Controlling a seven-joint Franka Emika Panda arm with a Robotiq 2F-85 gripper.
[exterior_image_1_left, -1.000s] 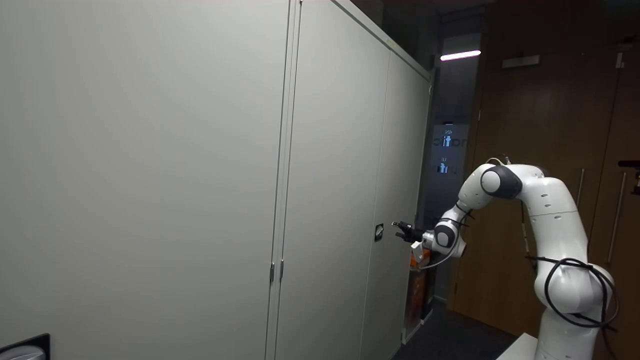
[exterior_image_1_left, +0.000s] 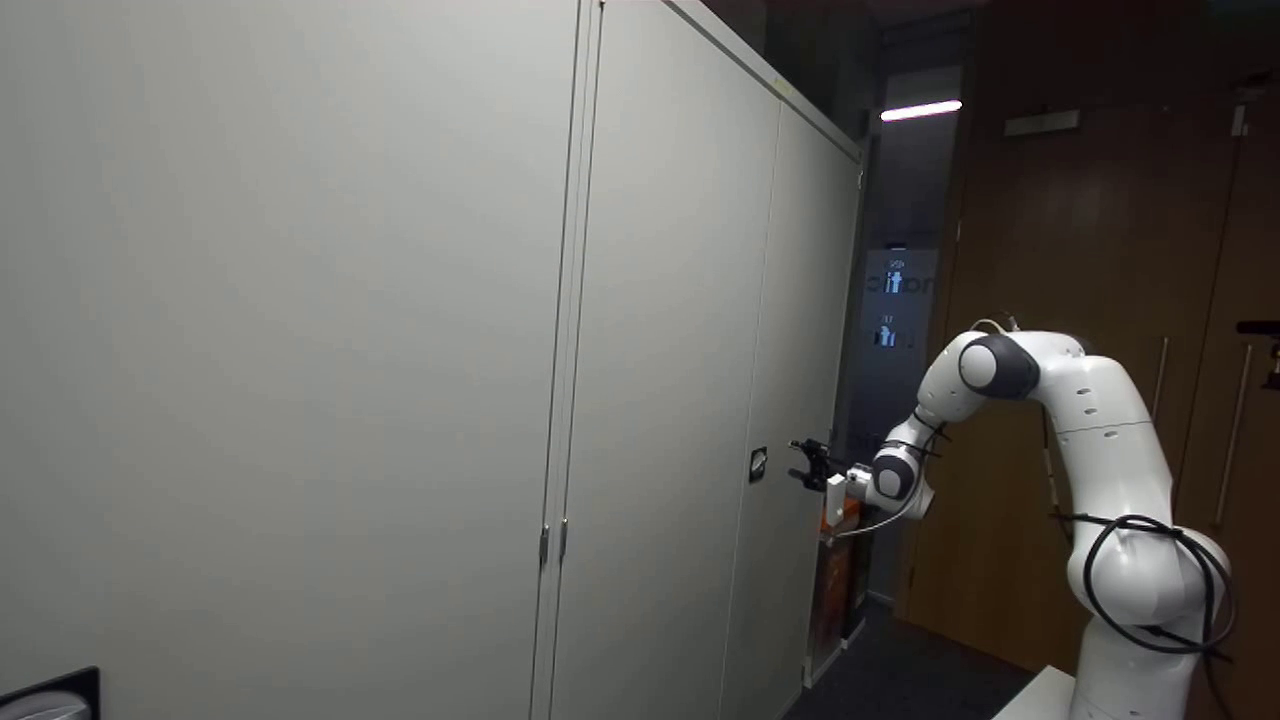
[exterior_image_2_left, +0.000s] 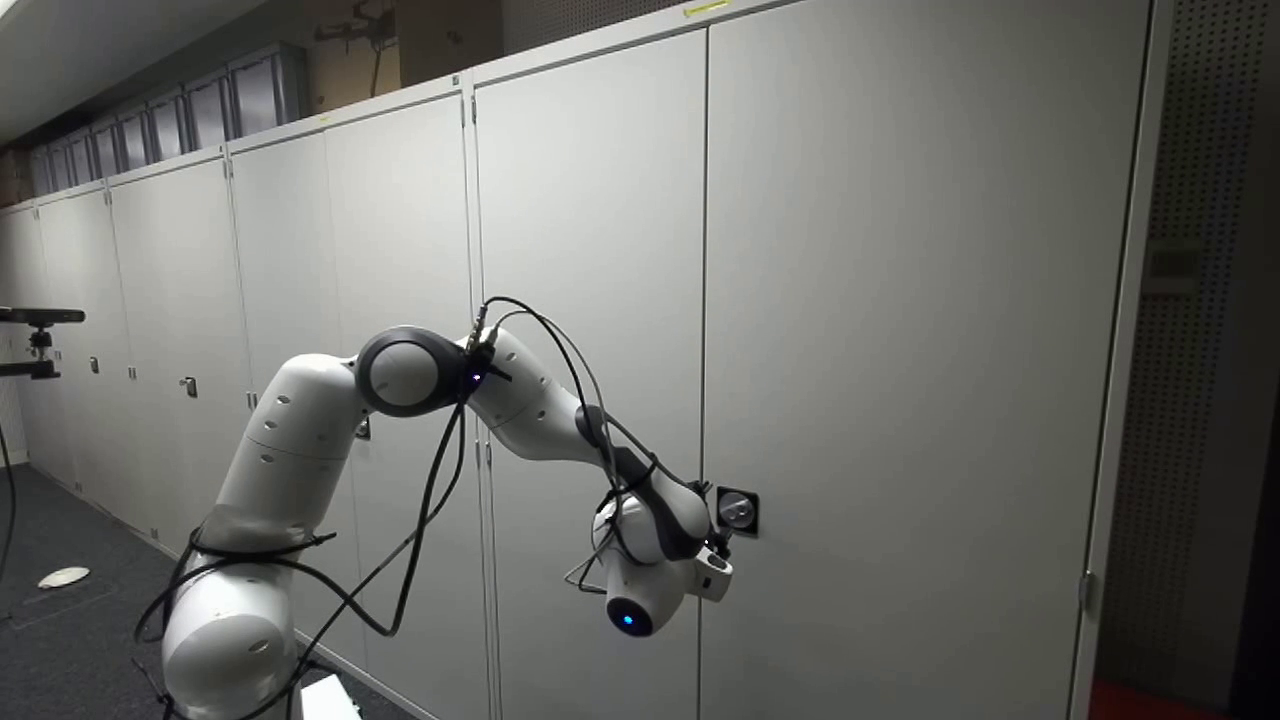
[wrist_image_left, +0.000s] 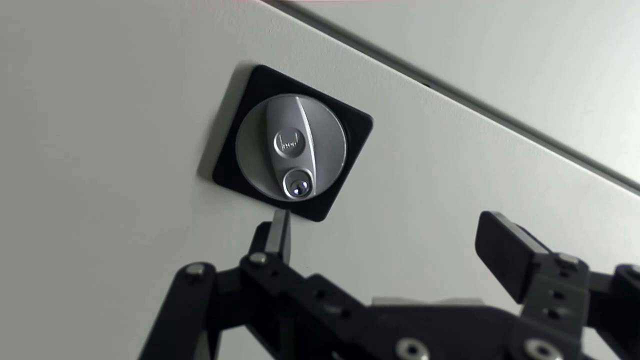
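Note:
A round silver turn handle (wrist_image_left: 291, 147) with a keyhole sits on a black square plate (wrist_image_left: 349, 120) in the cabinet door. From outside, the same handle (exterior_image_1_left: 758, 464) shows beside the door seam, and the other exterior view has the handle (exterior_image_2_left: 738, 510) just right of the wrist. My gripper is open, its two fingers wide apart and nothing between them. In the wrist view the left finger's tip (wrist_image_left: 278, 235) appears just below the plate's lower edge; the right finger stands well to its right. A gap separates the gripper (exterior_image_1_left: 793, 460) from the door.
Grey cabinet doors (exterior_image_2_left: 912, 300) form a flat wall in front of the arm. A door seam (wrist_image_left: 456, 99) runs diagonally beside the handle. Dark floor (exterior_image_1_left: 888, 654) lies open near the cabinet's end, and a wooden door (exterior_image_1_left: 1020, 360) stands behind the arm.
The gripper has rolled about its wrist axis, with its fingers now stacked more one above the other. The arm has otherwise shifted only slightly; the handle looks the same.

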